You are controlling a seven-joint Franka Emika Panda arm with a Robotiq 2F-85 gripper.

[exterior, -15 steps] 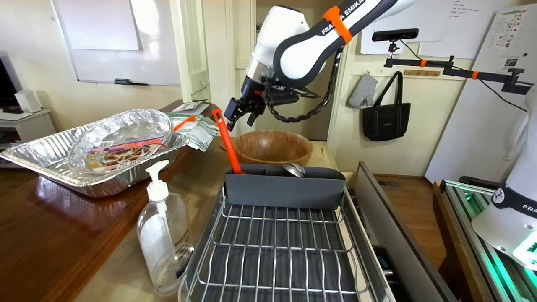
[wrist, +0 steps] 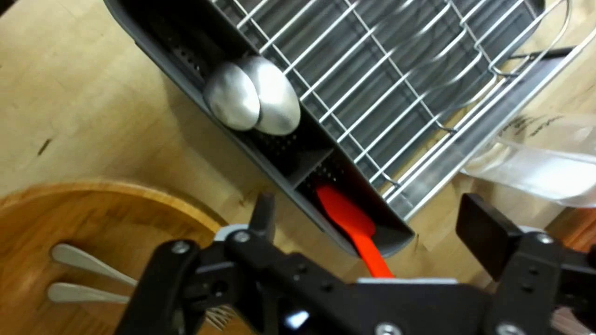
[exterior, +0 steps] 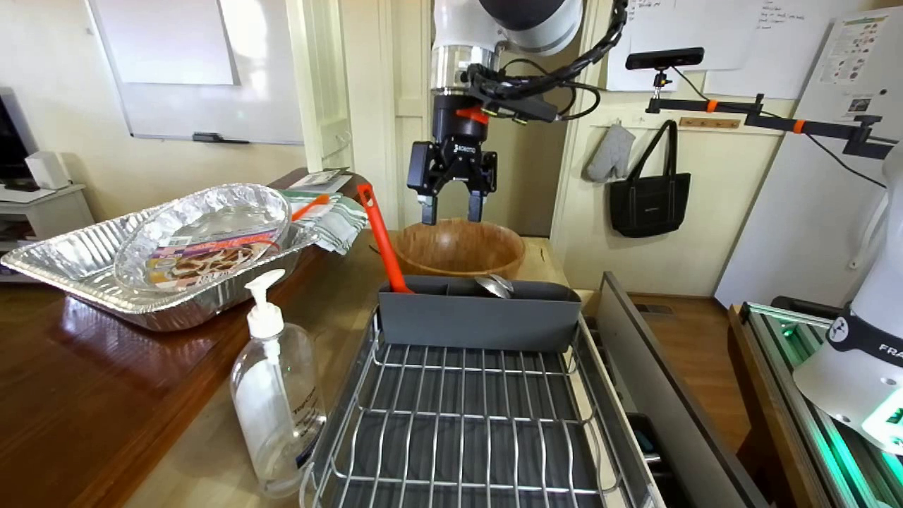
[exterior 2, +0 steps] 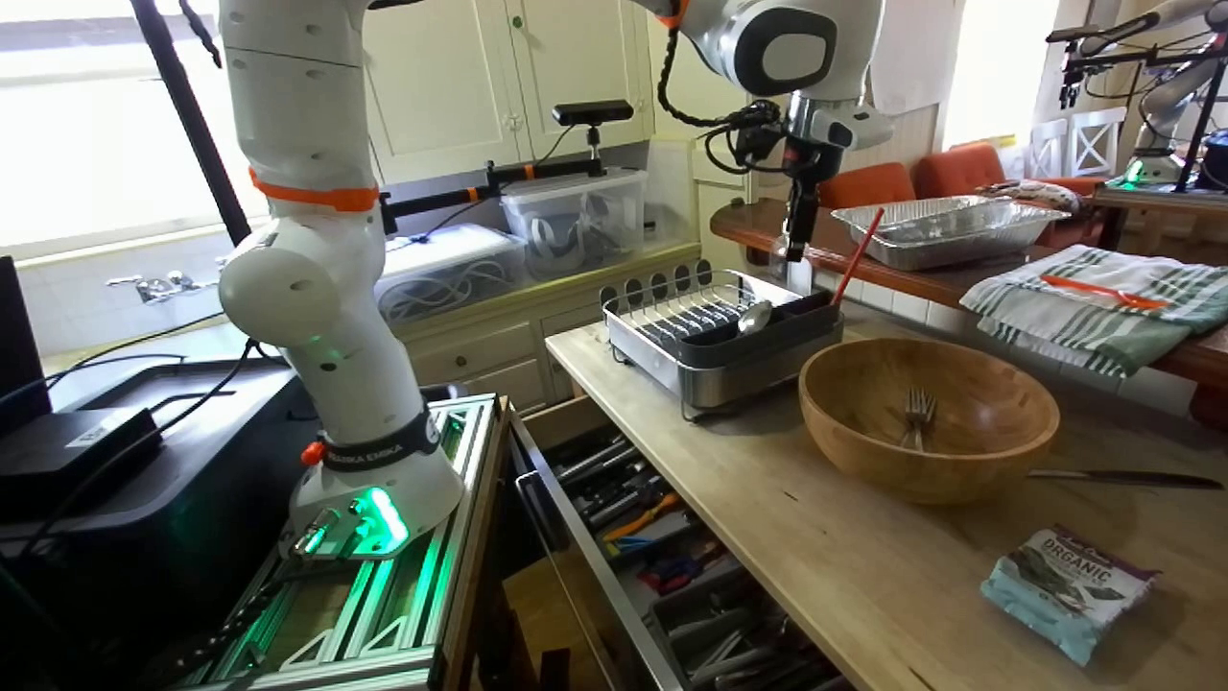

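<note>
My gripper [exterior: 451,210] hangs in the air, open, with nothing held between its fingers. In the wrist view its fingers [wrist: 484,234] are spread wide above the end of the grey utensil caddy [wrist: 304,167]. A red-handled utensil [wrist: 349,218] stands in the caddy's end compartment, its handle [exterior: 382,237] rising high. Two spoons [wrist: 271,95] lean bowl-up in the larger compartment. The wooden bowl [exterior 2: 852,428] sits on the counter beyond the caddy, and forks [exterior 2: 917,416] lie inside it. The wire dish rack [exterior: 474,415] is empty of dishes.
A clear pump bottle [exterior: 275,398] stands beside the rack. Along the counter is an open drawer [exterior 2: 599,553] full of utensils. A snack packet [exterior 2: 1071,593] and a knife [exterior 2: 1128,478] lie near the bowl. Foil trays [exterior: 182,254] occupy the adjoining wooden surface.
The arm has swung from a tilted pose to nearly upright, and my gripper has shifted right in exterior view 1, now pointing down. Objects on the counter look unmoved.
</note>
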